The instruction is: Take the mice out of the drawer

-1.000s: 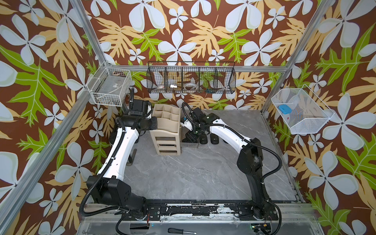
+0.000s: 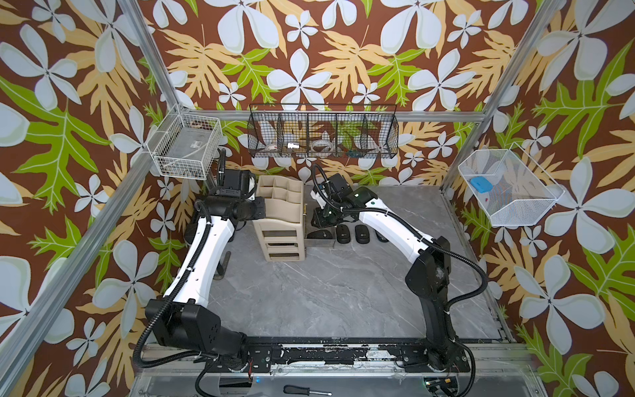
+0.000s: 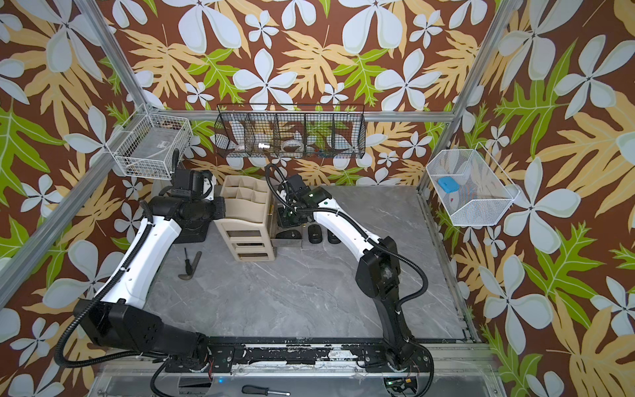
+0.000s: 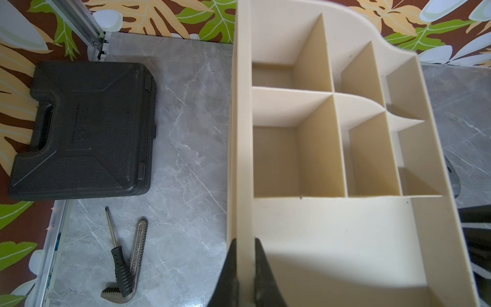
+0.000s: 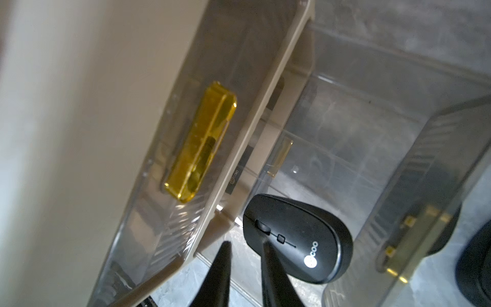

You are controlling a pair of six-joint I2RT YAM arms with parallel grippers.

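One black mouse (image 5: 296,238) lies inside the pulled-out clear drawer (image 2: 324,243) of the beige organizer (image 2: 281,211). Just above the drawer, my right gripper is part open; a gap shows between its fingers and the mouse lies beside and beyond them. More black mice, rest on the table right of the drawer. On the organizer's left, my left gripper is shut with the thin side wall (image 4: 245,153) between its fingers.
A closed drawer with a yellow handle (image 5: 202,143) sits above the open one. Left of the organizer lie a black case (image 4: 84,130), a screwdriver (image 4: 120,266) and a wrench (image 4: 137,255). The table front (image 2: 370,297) is free.
My right gripper has shifted slightly toward the back, its elbow swinging right, uncovering the mouse in the drawer. The left arm and organizer look almost still.
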